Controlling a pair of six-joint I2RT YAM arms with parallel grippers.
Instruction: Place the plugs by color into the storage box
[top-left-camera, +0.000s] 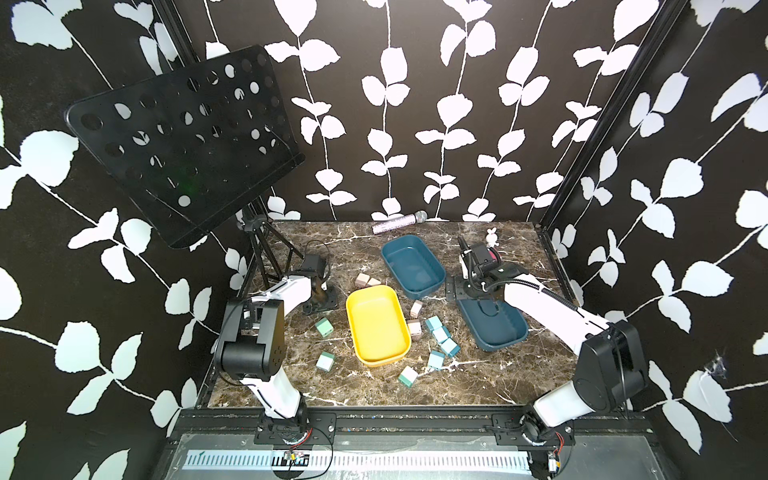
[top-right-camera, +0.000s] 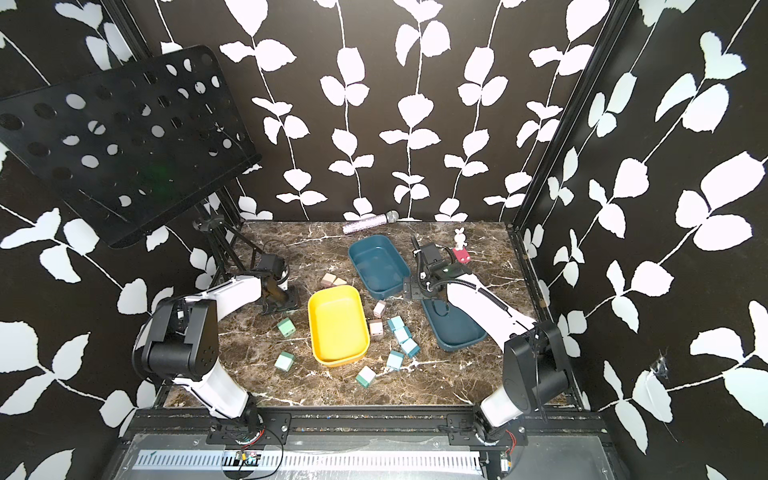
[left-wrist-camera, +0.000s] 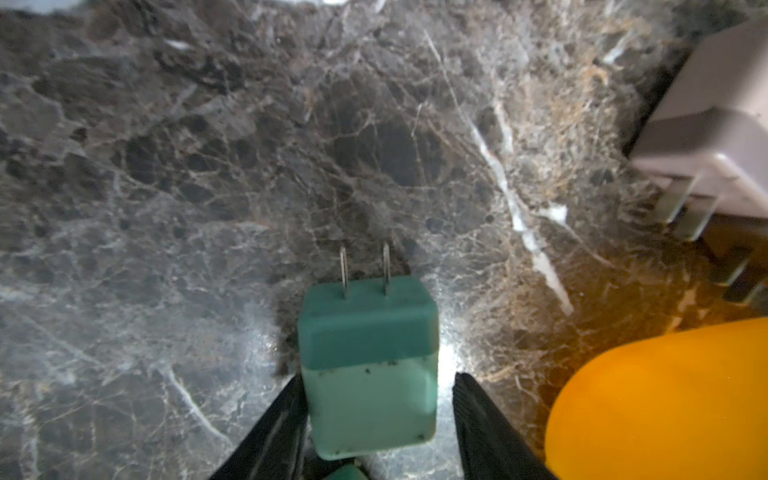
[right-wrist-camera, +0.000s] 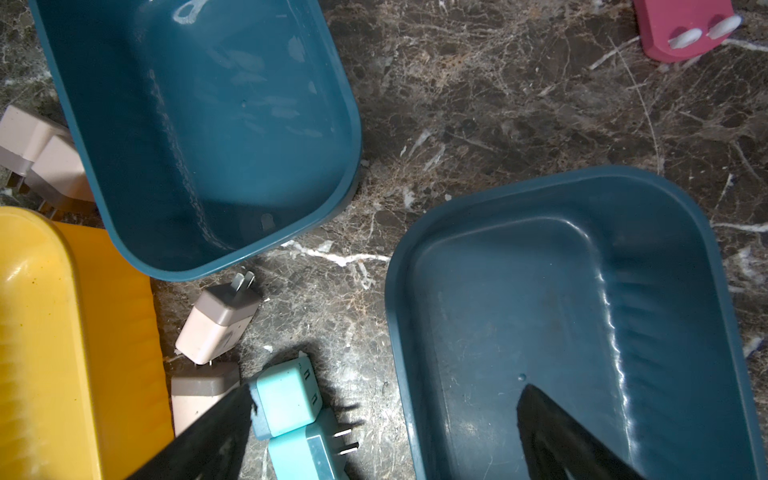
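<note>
In the left wrist view a green plug (left-wrist-camera: 369, 368), prongs pointing away, lies between the fingers of my left gripper. The left finger (left-wrist-camera: 284, 420) is right against the plug's side, while a gap shows at the right one, so the fingers stand part open. My right gripper hangs open over the near blue box (right-wrist-camera: 397, 336), nothing between its fingers. Two more green plugs (top-left-camera: 324, 327) lie left of the yellow box (top-left-camera: 352, 328), and one (top-left-camera: 408, 376) in front. Several teal-blue plugs (top-left-camera: 439, 334) and pinkish plugs (right-wrist-camera: 214, 324) lie between the boxes.
A second blue box (top-left-camera: 386, 254) stands behind, empty. The yellow box looks empty too. A microphone (top-left-camera: 394, 225) and a rabbit figure (top-right-camera: 460, 240) are at the back. The music stand (top-left-camera: 192, 136) rises at the left. The table's front strip is mostly clear.
</note>
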